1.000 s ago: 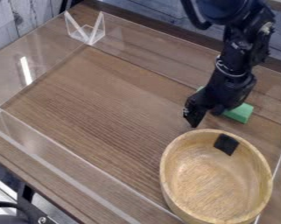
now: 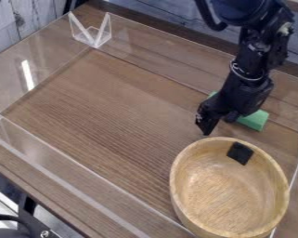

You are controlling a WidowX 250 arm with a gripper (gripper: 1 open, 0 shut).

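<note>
My black gripper (image 2: 221, 115) reaches down from the top right, open, its fingers over and around a green object (image 2: 252, 119) on the right of the wooden tabletop. The gripper partly covers the green object, and I cannot tell whether they touch.
A large tan bowl (image 2: 226, 206) with a black patch on its inner back side sits at the bottom right, just below the gripper. A clear plastic V-shaped piece (image 2: 92, 31) stands at the top left. The middle and left of the tabletop (image 2: 101, 112) are clear.
</note>
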